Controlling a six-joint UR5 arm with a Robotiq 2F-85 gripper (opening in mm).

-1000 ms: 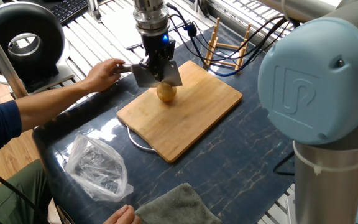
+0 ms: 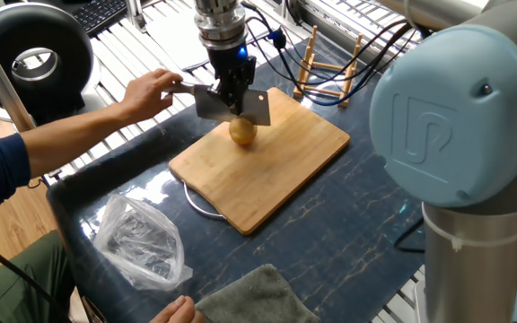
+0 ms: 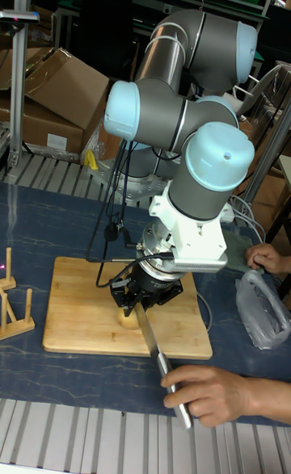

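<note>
A round, yellow-brown potato-like item [image 2: 243, 131] is on the wooden cutting board [image 2: 276, 170], near its far edge. A wide knife blade [image 2: 257, 108] stands upright right at its top; whether it has entered the item is hidden. A person's hand [image 3: 211, 392] grips the knife handle [image 3: 177, 400]. My gripper [image 2: 235, 109] points down at the blade, low over the round item, one finger in front of the metal. In the other exterior view, my gripper [image 3: 136, 307] partly covers the item [image 3: 129, 319]. How far its fingers are closed is unclear.
A small wooden rack [image 2: 326, 76] stands beyond the board. Near the front lie a clear plastic bag [image 2: 142, 242] and a grey cloth [image 2: 257, 296], with the person's other hand by the cloth. Dark cables [image 2: 281, 40] hang beside my wrist. Right of the board, the dark table has a black cable on it, near my arm's base.
My gripper, the knife blade and the round item have shifted slightly to the right, and the person's hand on the knife has moved slightly toward the back. The board, bag and cloth have stayed put.
</note>
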